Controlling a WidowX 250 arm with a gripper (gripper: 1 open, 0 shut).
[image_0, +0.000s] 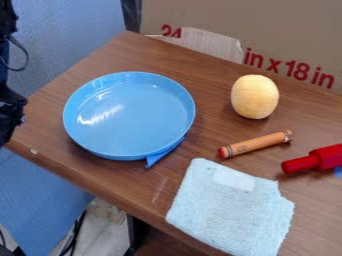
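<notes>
Only a dark part of my arm shows at the far left edge, beside the table; the fingertips cannot be made out. A blue plate (128, 112) lies on the wooden table (94, 175), with a small blue piece under its right front side. A pale yellow round object (254, 96) sits behind a wooden cylinder with red end (254, 144). A red object (313, 159), partly cut off, lies at the right. A light blue folded cloth (230, 210) lies at the front.
A cardboard box (267, 35) with red print stands along the back. Bare table shows left of the cloth and around the plate.
</notes>
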